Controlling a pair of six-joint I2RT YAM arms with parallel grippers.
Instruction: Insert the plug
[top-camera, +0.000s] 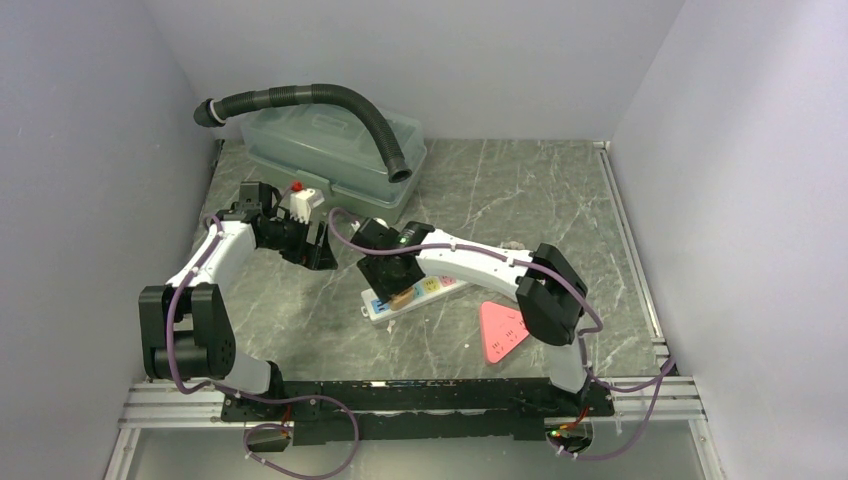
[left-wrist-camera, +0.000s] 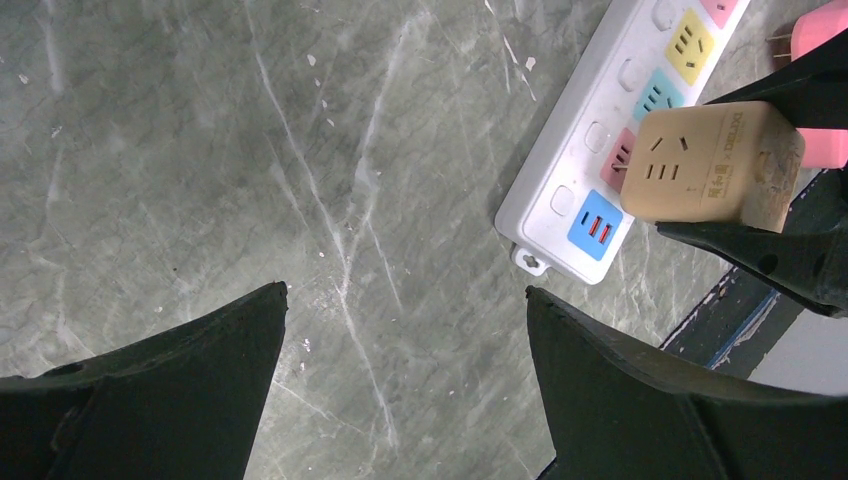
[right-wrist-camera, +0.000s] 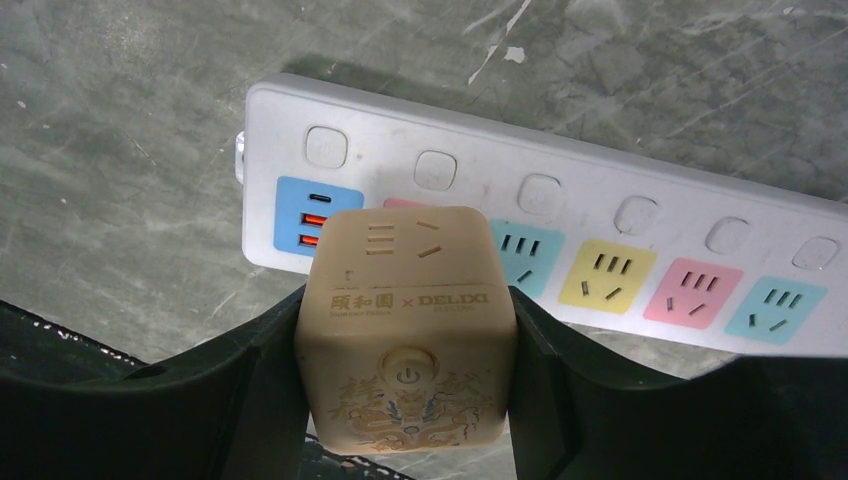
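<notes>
A tan cube-shaped plug, with slots on one face and a power button on another, is clamped between both fingers of my right gripper. It hangs over the white power strip, near the blue USB end, and covers most of the first pink socket in the right wrist view. From the left wrist side, a metal prong shows between the plug and that pink socket; whether it touches the slots is unclear. My left gripper stands open over bare table left of the strip, nothing between its fingers.
A pink triangular socket block lies to the right of the strip's near side. At the back left stands a translucent green box, with a black corrugated hose arching above it. Table room is free at centre-left and far right.
</notes>
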